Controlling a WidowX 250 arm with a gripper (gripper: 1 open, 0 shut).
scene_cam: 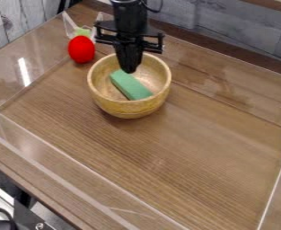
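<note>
The black gripper [129, 40] hangs at the top centre of the view, shut, over the back part of a yellow bowl [153, 108]. A green block [129, 84] lies tilted inside the bowl. Whether the fingertips touch the bowl is hard to tell.
A red round object [82, 49] sits left of the bowl at the back, with a pale, partly hidden item behind it. The wooden table [167, 171] is clear in front and to the right. Dark cables show at the bottom left corner.
</note>
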